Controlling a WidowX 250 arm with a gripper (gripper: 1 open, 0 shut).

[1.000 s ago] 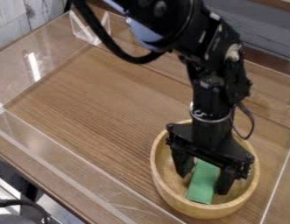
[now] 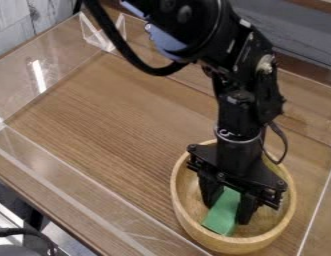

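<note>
A yellowish round bowl [image 2: 195, 222] sits at the lower right of the wooden tray. My black gripper [image 2: 236, 197] reaches down inside it, its fingers closed on a green object [image 2: 221, 212] that lies low in the bowl. The upper part of the green object is hidden by the fingers.
The wooden surface [image 2: 108, 135] left of the bowl is clear, bordered by transparent edging at the left and bottom. Grey walls stand behind at the top, and a black cable crosses the lower left corner.
Over the last second my fingers have drawn together on the green object, which is now more covered by them. The bowl has barely moved.
</note>
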